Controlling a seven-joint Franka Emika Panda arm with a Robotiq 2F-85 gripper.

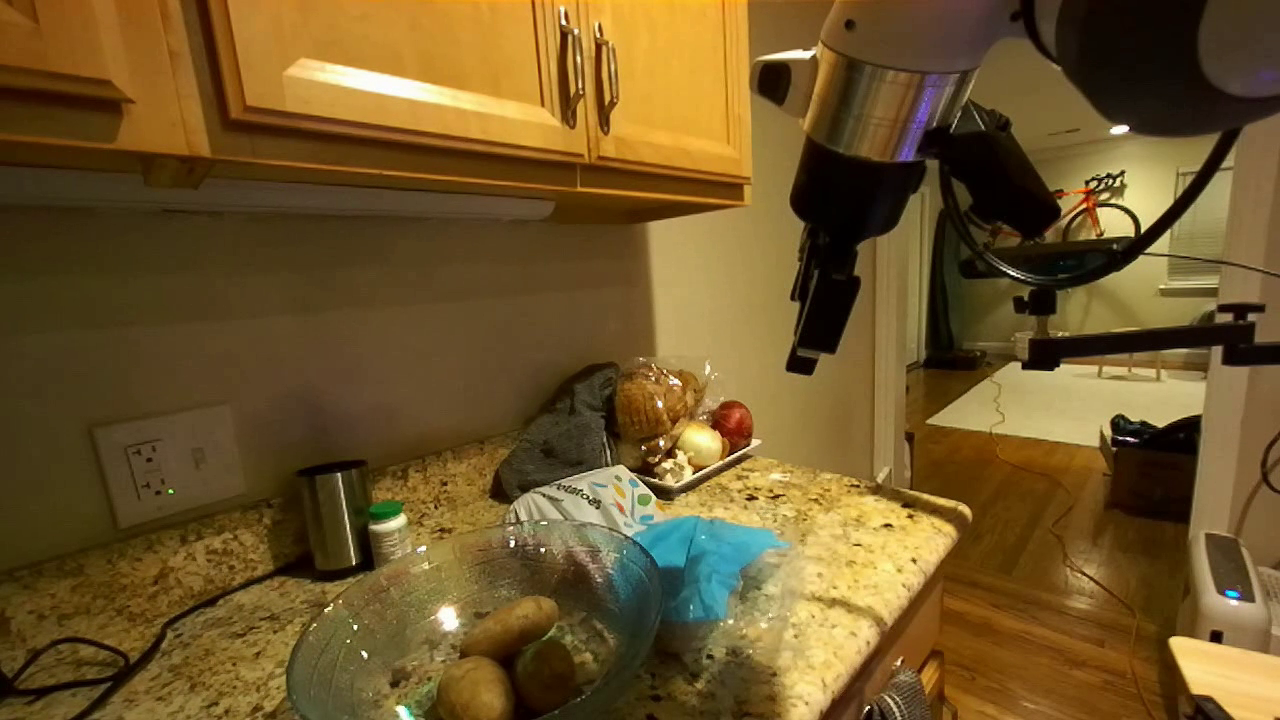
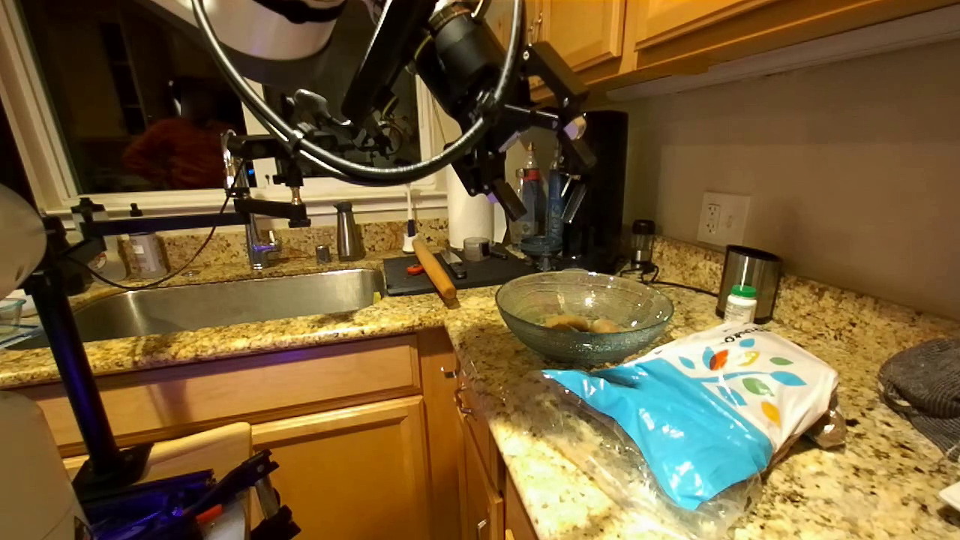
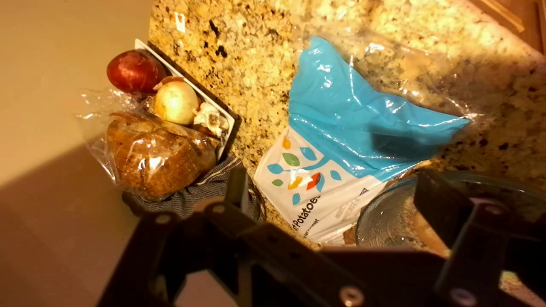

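High over the counter, my gripper (image 2: 542, 205) stands open with its fingers well apart and nothing between them. In the wrist view the two black fingers (image 3: 236, 185) rise from the bottom edge, far from each other. Below lies a blue and white potato bag (image 2: 684, 432) with a clear plastic end, flat on the granite. Beside it, a large glass bowl (image 2: 585, 343) holds potatoes (image 1: 510, 626). The wrist view shows only part of this bowl (image 3: 369, 225), partly hidden by a finger.
A tray (image 1: 717, 468) at the wall holds a red onion (image 1: 732, 422), a yellow onion (image 1: 699, 444) and bagged bread (image 1: 656, 402), beside a grey cloth (image 1: 561, 432). A steel canister (image 1: 336, 516) and green-capped bottle (image 1: 389, 534) stand behind the bowl. Wooden cabinets (image 1: 408, 72) hang above.
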